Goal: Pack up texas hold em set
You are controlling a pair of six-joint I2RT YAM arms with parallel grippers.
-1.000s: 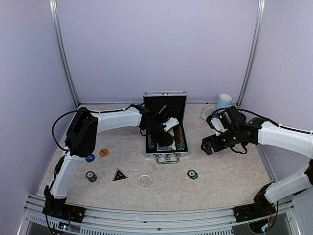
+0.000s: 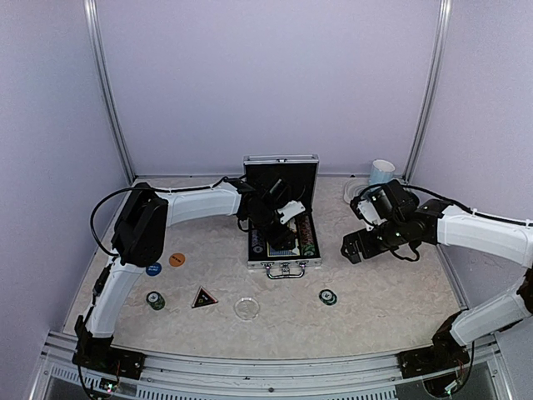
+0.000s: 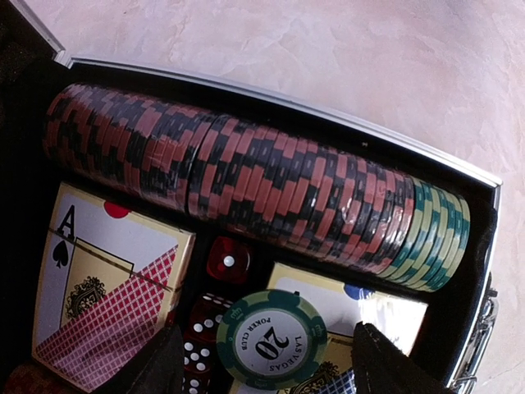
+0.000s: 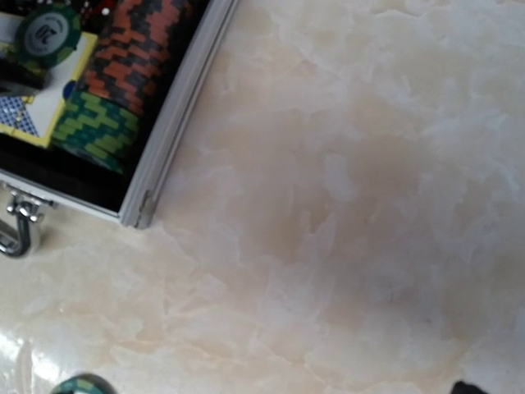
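Observation:
The open aluminium case [image 2: 301, 264] holds rows of red and green chips [image 3: 295, 197], card decks [image 3: 107, 287], red dice [image 3: 228, 259] and a green 20 chip [image 3: 271, 341] lying on top. My left gripper [image 2: 283, 240] is down over the case, its fingers on either side of that chip in the left wrist view, part open; whether they touch it is unclear. My right gripper [image 2: 354, 250] hovers right of the case; whether it is open or shut is hard to see.
Green chips [image 2: 327, 297], an orange disc [image 2: 176, 259], a blue disc [image 2: 153, 269], a triangular marker [image 2: 204, 298] and a clear disc [image 2: 246, 308] lie on the table. A cup [image 2: 381, 171] stands back right. The front right is mostly clear.

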